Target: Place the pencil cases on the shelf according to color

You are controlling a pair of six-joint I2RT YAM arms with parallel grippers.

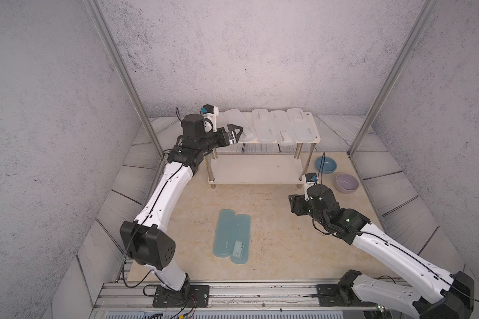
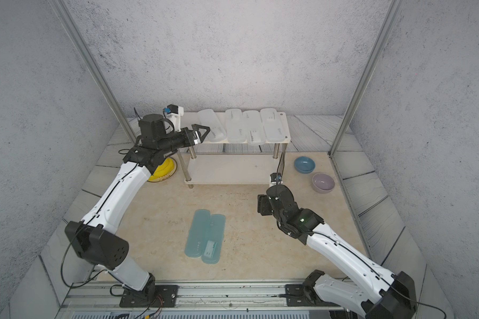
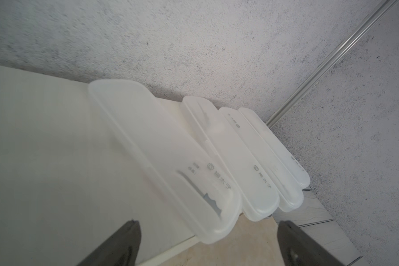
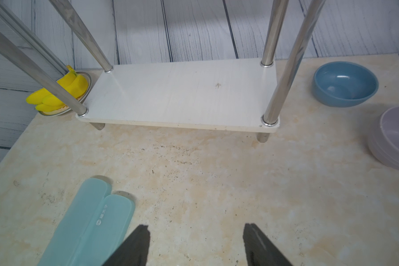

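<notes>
Several frosted white pencil cases lie on the shelf's upper board (image 3: 53,177). The leftmost white case (image 3: 164,150) slants, its near end close to the neighbouring white case (image 3: 235,159); whether they touch I cannot tell. The other white cases lie roughly side by side toward the right. My left gripper (image 1: 238,133) is at the near end of the slanted case, open and empty. Down on the table, two teal pencil cases (image 1: 225,231) (image 1: 241,239) lie side by side. My right gripper hangs over the table to their right, its fingers apart and nothing between them.
The shelf's lower board (image 4: 181,95) is bare, framed by metal posts (image 4: 292,66). A blue bowl (image 4: 345,84) and a lilac bowl (image 4: 394,137) stand to its right. Yellow bananas (image 4: 59,93) on a plate sit to its left. The table's middle is clear.
</notes>
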